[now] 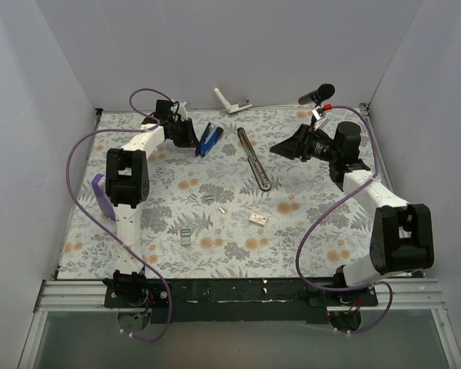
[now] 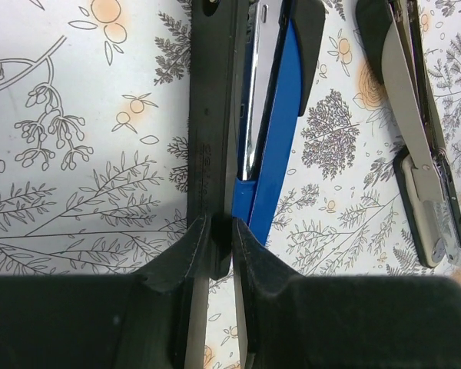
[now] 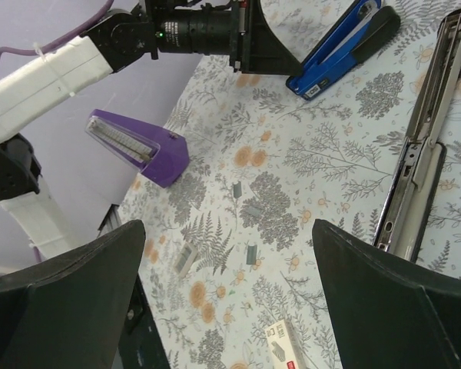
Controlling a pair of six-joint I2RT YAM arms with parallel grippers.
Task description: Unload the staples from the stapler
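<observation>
A blue and black stapler (image 1: 209, 140) lies at the back left, with my left gripper (image 1: 194, 147) at its lower end. In the left wrist view that gripper is shut on the stapler's dark bar, which runs alongside the blue body (image 2: 276, 138). The same stapler (image 3: 330, 61) shows at the top of the right wrist view. My right gripper (image 1: 288, 150) hangs open over the right part of the mat, nothing visible between its fingers.
An opened long stapler (image 1: 253, 160) lies in the middle. A purple object (image 1: 104, 196) stands at the left edge. Small staple strips (image 1: 186, 237) and a small box (image 1: 258, 219) lie toward the front. The front right is clear.
</observation>
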